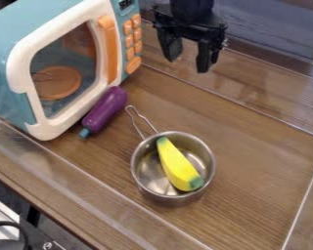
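My black gripper [188, 49] hangs at the top centre, open, with nothing between its fingers, above the back of the wooden counter. A yellow banana [178, 164] lies inside a steel pot [153, 184] with a wire handle, in the lower middle. A purple eggplant [105, 109] lies left of the pot, beside a toy microwave [17, 59] in white and light blue with orange buttons.
The wooden counter [257, 146] is clear to the right and behind the pot. The counter's front edge runs across the lower left.
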